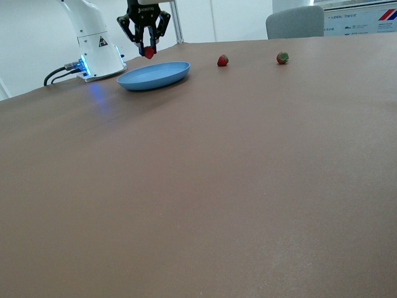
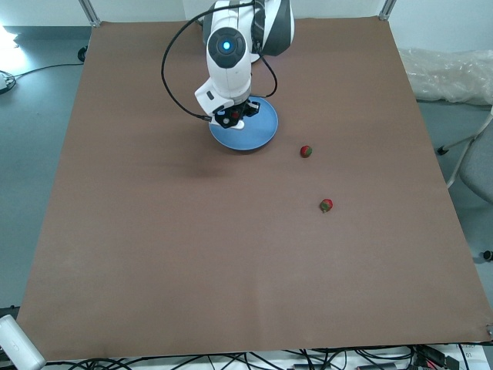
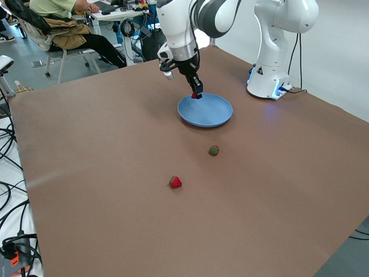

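Note:
My gripper (image 1: pixel 148 51) hangs just above the blue plate (image 1: pixel 153 76), shut on a red strawberry, which shows between its fingertips in the top view and as a small red bit in the right view (image 3: pixel 194 96). In the left view the gripper body hides most of what it holds. Two more strawberries lie on the brown table: one nearer the plate (image 2: pixel 306 151) (image 1: pixel 223 61) (image 3: pixel 213 150), the other farther off (image 2: pixel 326 205) (image 1: pixel 282 58) (image 3: pixel 176 182).
The brown tabletop (image 2: pixel 192 254) is otherwise clear. The white arm base (image 3: pixel 268 81) stands at the back beside the plate, with cables. A grey chair, cable bundles and a seated person are off the table.

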